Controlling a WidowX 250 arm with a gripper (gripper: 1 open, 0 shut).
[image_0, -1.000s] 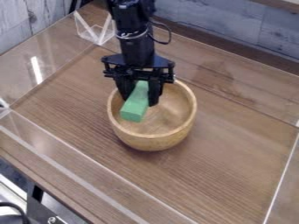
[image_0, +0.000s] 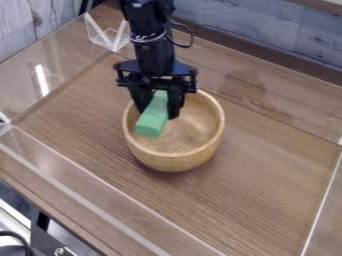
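My black gripper (image_0: 156, 92) reaches down from the top centre to the rim of a tan round bowl (image_0: 198, 140) in the middle of the wooden table. A green block (image_0: 155, 118) is held at the gripper, tilted down into the bowl's left part. The fingertips are partly hidden behind the block and by the gripper's own body.
The wooden table (image_0: 267, 190) is clear to the right, left and front of the bowl. A grey wall (image_0: 281, 20) runs along the back right. Clear plastic and cables lie at the left edge and top left.
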